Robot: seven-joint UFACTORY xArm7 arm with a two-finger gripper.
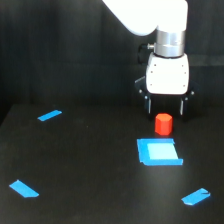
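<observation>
A red block stands on the dark table, just behind a white square edged with blue tape. Directly above and a little behind the block hangs my gripper. Its two dark fingers are spread wide, open, one on each side of the space over the block. No object shows between the fingertips, and the block appears to rest on the table below them.
Blue tape strips lie at the far left, the near left and the near right. The table is bare across its middle and left. A black curtain hangs behind.
</observation>
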